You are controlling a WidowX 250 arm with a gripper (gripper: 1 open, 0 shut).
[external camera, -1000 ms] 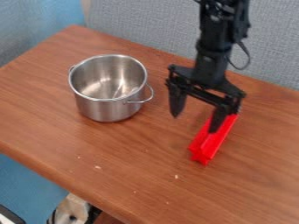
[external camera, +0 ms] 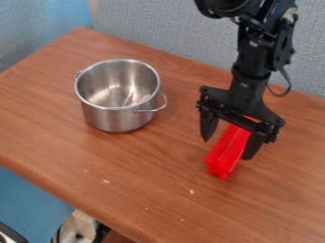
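A black gripper hangs low over a red elongated block on the wooden table, right of centre. Its fingers are open, one on each side of the block, which points toward the lower left. A shiny steel pot with side handles stands to the left.
Grey-blue padded walls border the table at the back and left. The table's front and middle are clear. Cables and other items show beyond the edge at the lower left.
Over the last second the arm moved right and down, bringing the open gripper around the red block. In the last second it moved a little.
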